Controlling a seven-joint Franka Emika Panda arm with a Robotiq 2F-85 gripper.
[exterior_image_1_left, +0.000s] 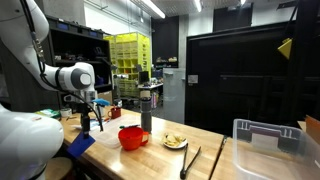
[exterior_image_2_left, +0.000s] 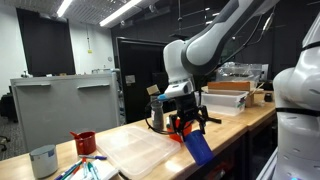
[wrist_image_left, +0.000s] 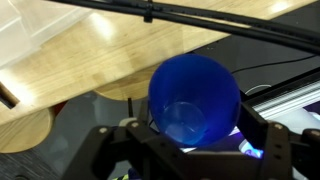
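A blue cup (wrist_image_left: 195, 100) fills the middle of the wrist view, its round end facing the camera, and my gripper is shut on it. In exterior view 1 the cup (exterior_image_1_left: 80, 146) hangs tilted at the table's near left edge, partly behind my white arm. Exterior view 2 shows the blue cup (exterior_image_2_left: 200, 148) slanting down below my dark gripper (exterior_image_2_left: 190, 124), close to the front edge of the table. Seen from the wrist, the cup overlaps the table edge and the dark floor beyond it. The inside of the cup is visible in the wrist view.
A red pot (exterior_image_1_left: 132, 138) stands on the table, with a grey canister (exterior_image_1_left: 146, 120) behind it. Further right are a plate of food (exterior_image_1_left: 174, 141), a black stick (exterior_image_1_left: 189, 163) and a clear bin (exterior_image_1_left: 275, 150). A pale tray (exterior_image_2_left: 140, 150) lies across the other side.
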